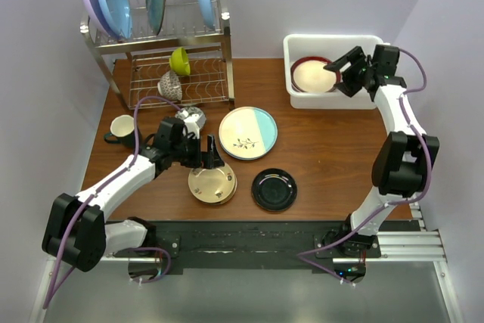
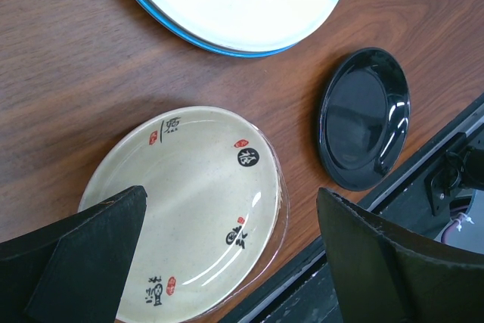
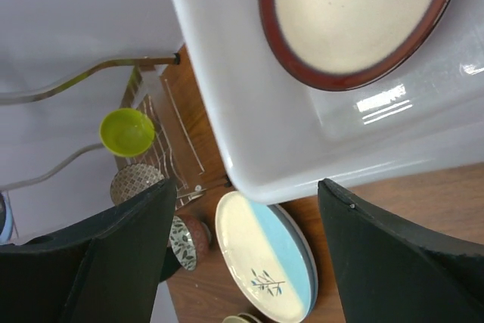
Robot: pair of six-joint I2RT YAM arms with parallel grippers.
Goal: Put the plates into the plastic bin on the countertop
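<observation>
A white plastic bin [image 1: 333,100] at the back right holds a cream, red-rimmed plate [image 1: 311,75]. My right gripper [image 1: 345,71] is over the bin's right part, open, nothing between its fingers. My left gripper [image 1: 209,153] stands open just above stacked cream patterned plates [image 2: 189,187]. Behind those lie white-and-blue plates [image 1: 246,130] with a branch design; to their front right is a small black plate [image 1: 274,191].
A metal dish rack [image 1: 160,41] at the back left holds upright plates and cups. A dark green mug, white inside, stands at the left. The counter right of the black plate is clear.
</observation>
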